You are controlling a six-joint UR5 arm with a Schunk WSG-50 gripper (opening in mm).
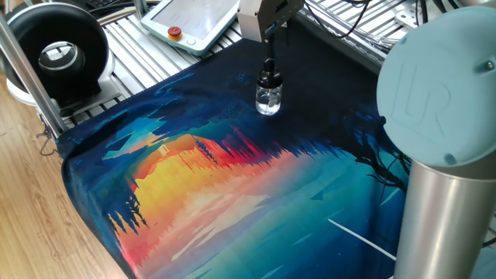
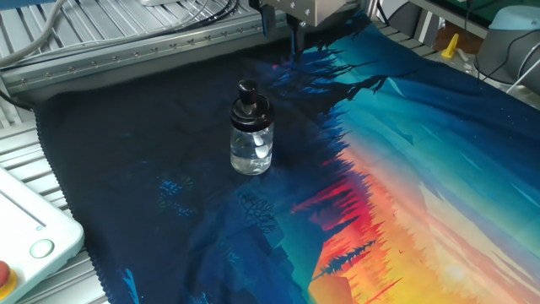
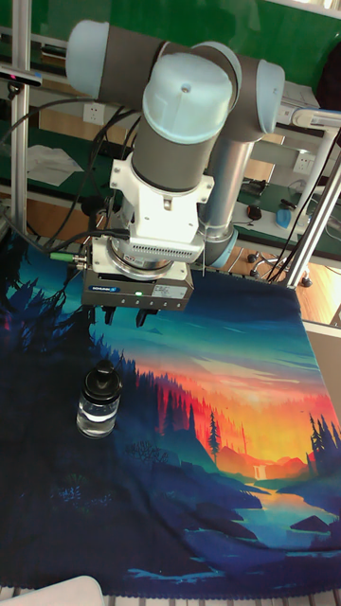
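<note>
A clear glass bottle with a black collar and a black knob-like top stands upright on the dark part of the printed cloth. Some clear liquid shows inside it. My gripper is above the cloth, behind the bottle as seen in exterior view 3, and apart from it. Its two dark fingers are spread, with nothing visible between them, so it is open. In exterior view 1 the hand appears above the bottle, and the fingers are hard to separate there.
The cloth, with its sunset landscape, covers most of the table and is otherwise clear. A teach pendant with a red button lies at its edge. Cables run along the metal rail, and a black round object stands at the corner.
</note>
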